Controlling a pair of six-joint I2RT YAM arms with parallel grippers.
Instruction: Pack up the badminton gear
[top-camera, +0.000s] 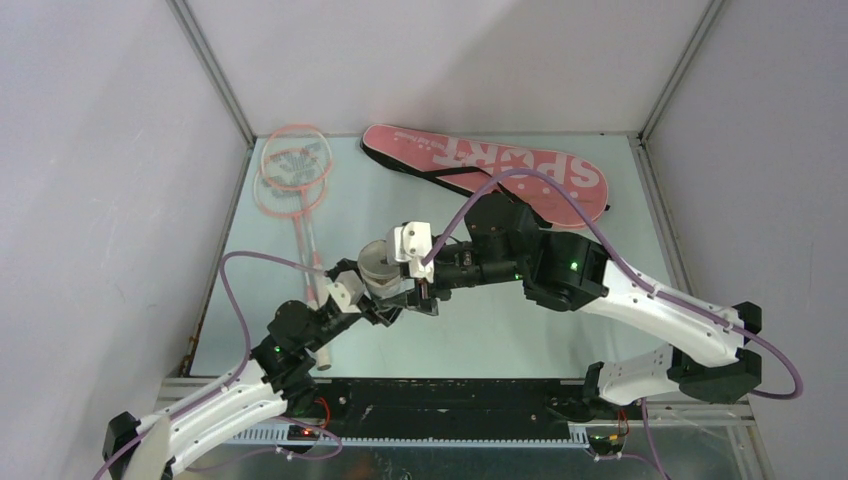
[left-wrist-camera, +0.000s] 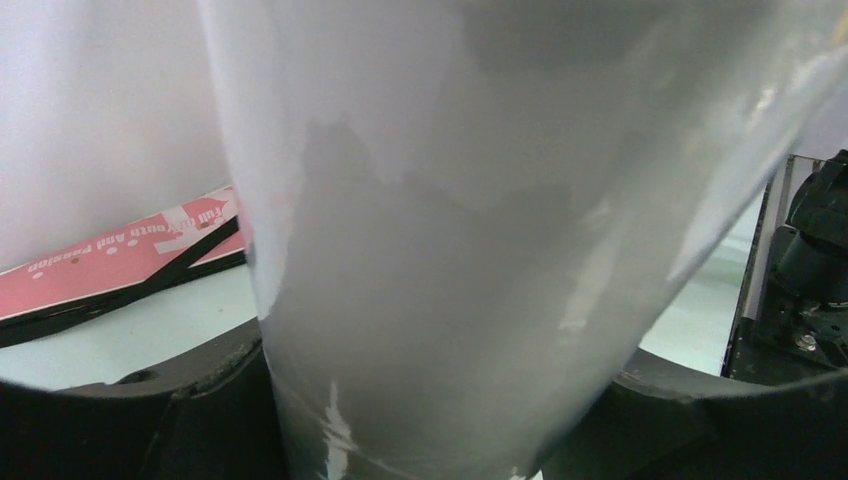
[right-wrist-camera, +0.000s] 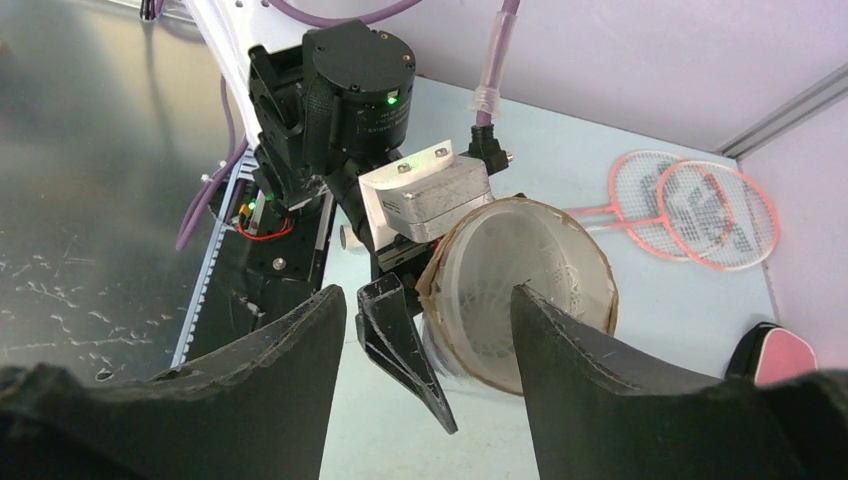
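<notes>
A translucent shuttlecock tube (top-camera: 376, 260) (left-wrist-camera: 510, 230) (right-wrist-camera: 530, 290) is held in my left gripper (top-camera: 365, 300), which is shut on it low in the middle of the table. Its round end, with white netting visible inside, faces my right gripper, which stands open right beside it. Two pink rackets (top-camera: 295, 170) (right-wrist-camera: 690, 210) lie overlapped at the left of the table, handles toward the front. The pink SPORT bag (top-camera: 520, 175) with a black strap lies along the back edge.
White walls (top-camera: 150, 200) enclose the pale table (top-camera: 500, 340) on the sides and back. The right front of the table is bare beneath my right arm. A black strip with rails and cables runs along the front edge.
</notes>
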